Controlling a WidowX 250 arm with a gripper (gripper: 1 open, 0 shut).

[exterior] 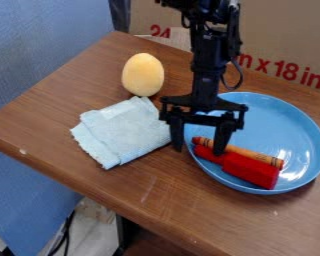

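Note:
My black gripper (199, 132) is down over the left part of the blue plate (283, 120), its fingers around the upper-left ends of a red object (248, 172) and an orange crayon-like stick (260, 157). Whether it grips either is hard to tell. A folded pale cloth (119, 135) lies left of the plate, and a yellow egg-shaped object (143, 74) sits behind it.
The wooden table (49, 115) has free room at the left and near front. Its left edge drops off beside a blue surface. A cardboard panel (283, 50) stands at the back.

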